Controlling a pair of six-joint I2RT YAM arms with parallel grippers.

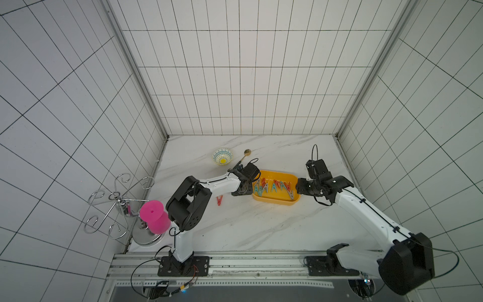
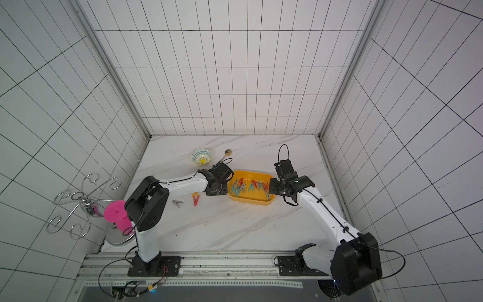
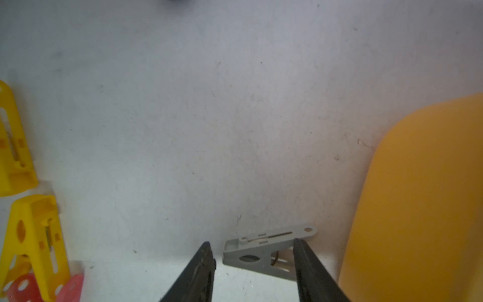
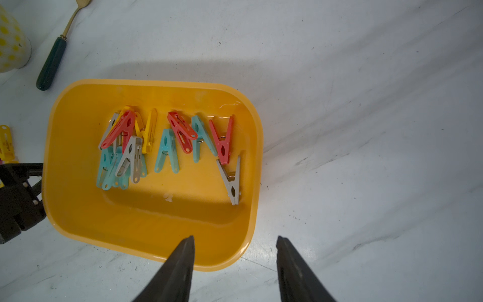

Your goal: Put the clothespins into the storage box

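The orange storage box (image 4: 151,221) holds several clothespins in blue, red, yellow and grey. Low over the table, left of the box, my left gripper is open above a grey clothespin (image 3: 251,250); its fingertips stand on either side, and no grip on it shows. At the left edge of my left wrist view lie yellow clothespins (image 3: 42,239) with a red one partly cut off. Another grey clothespin (image 2: 177,202) is on the table further left. My right gripper hovers at the box's right side, fingers apart, nothing between them.
A patterned bowl (image 1: 222,156) and a spoon (image 4: 52,60) lie behind the box on the left. A metal rack (image 1: 120,203) with a pink cup (image 1: 155,217) stands at the front left. Table to the right of the box is bare.
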